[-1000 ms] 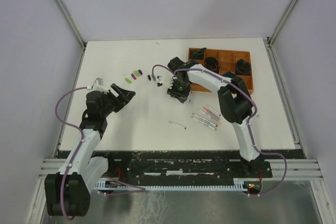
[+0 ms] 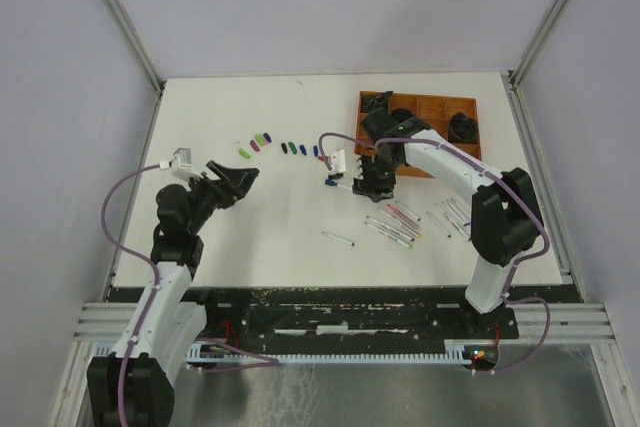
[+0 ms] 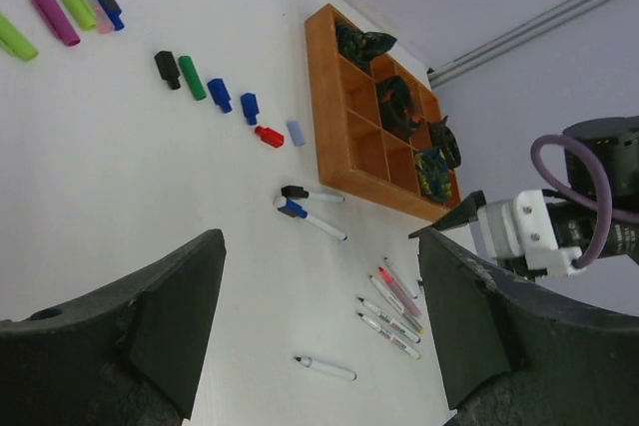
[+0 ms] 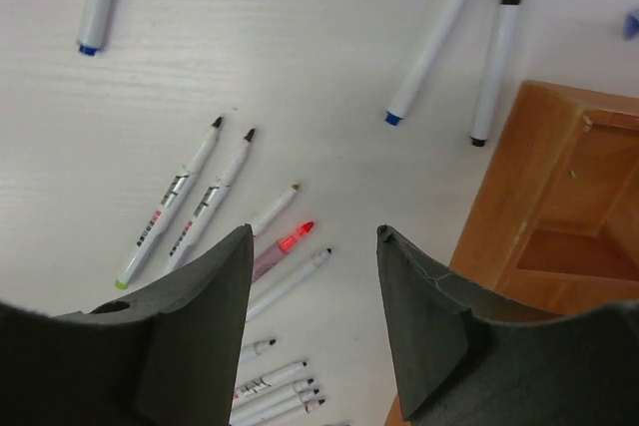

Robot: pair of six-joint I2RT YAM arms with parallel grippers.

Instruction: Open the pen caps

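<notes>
My left gripper (image 2: 240, 183) stands open over the bare left side of the table, nothing between its fingers. Above the table in front of the wooden box, my right gripper is part open and empty. Two pens still wear caps: one with a blue cap (image 3: 290, 208) and one with a black cap (image 3: 295, 192), lying side by side near the box. Uncapped pens lie on the right, among them a red-tipped pen (image 4: 285, 250) and a green-ended pen (image 4: 168, 203). One uncapped pen (image 3: 326, 367) lies alone toward the front.
Loose caps form a row at the back, including a green cap (image 3: 192, 78), a black cap (image 3: 168, 69) and a red cap (image 3: 270, 137). The compartmented wooden box (image 2: 431, 110) stands back right, holding dark items. The table's left and front left are clear.
My right gripper has moved right and slightly toward the front, uncovering the capped pens and several loose caps. The left arm has barely shifted.
</notes>
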